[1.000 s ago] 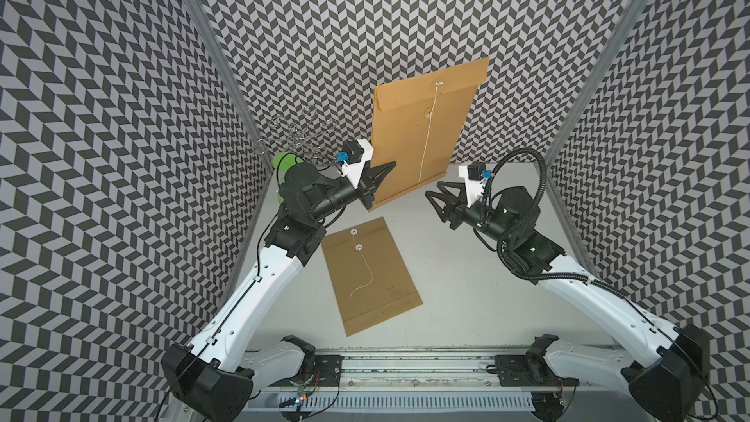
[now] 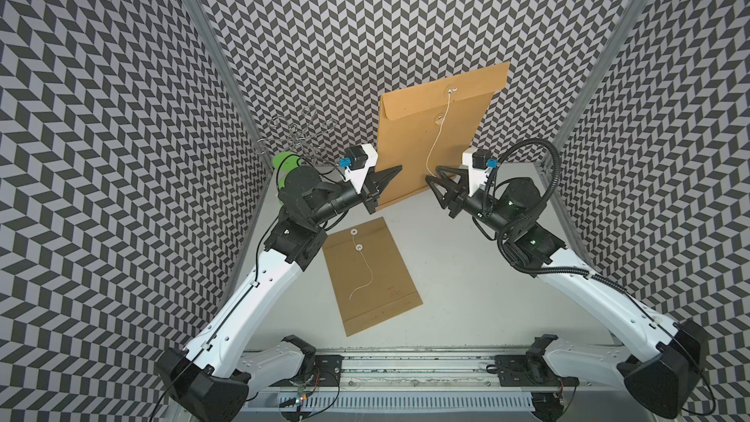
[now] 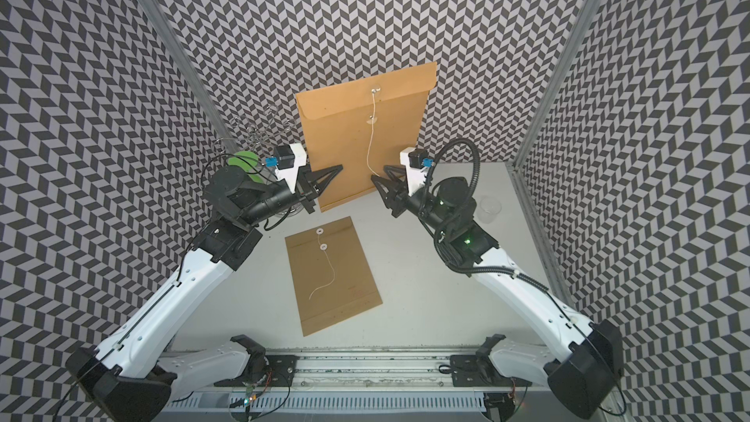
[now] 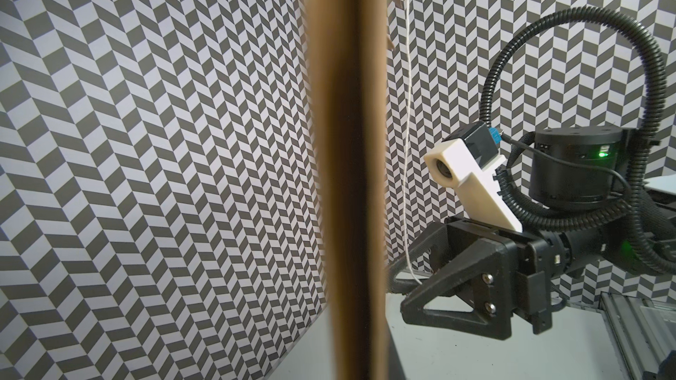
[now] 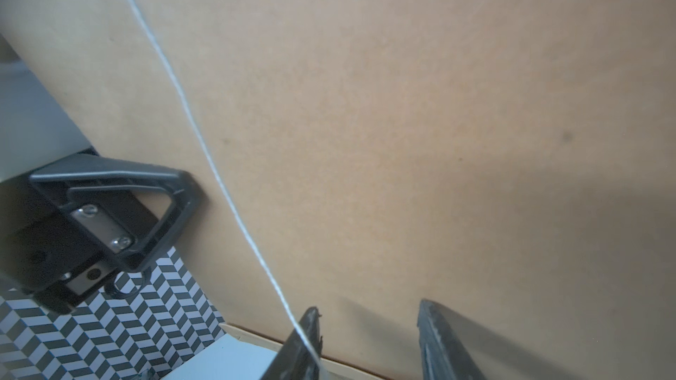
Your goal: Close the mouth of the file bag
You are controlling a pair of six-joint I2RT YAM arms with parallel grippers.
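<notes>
A kraft file bag (image 2: 414, 140) stands upright and tilted, its flap (image 2: 437, 82) across the top, with a white string (image 2: 437, 133) hanging from the flap's button. My left gripper (image 2: 386, 179) is at the bag's left side, seemingly shut on its edge, which fills the middle of the left wrist view as a blurred brown band. My right gripper is open, close before the bag's lower right face; the string runs past its left finger. Whether the string lies between or in front of the fingers is unclear.
A second kraft bag (image 2: 375, 281) lies flat on the table (image 2: 484, 281), below the left arm. A green object (image 2: 283, 160) and wire shapes stand at the back left. The table's right part is mostly clear.
My right gripper has risen toward the bag and the string's lower end. The bag and left gripper have shifted slightly rightward.
</notes>
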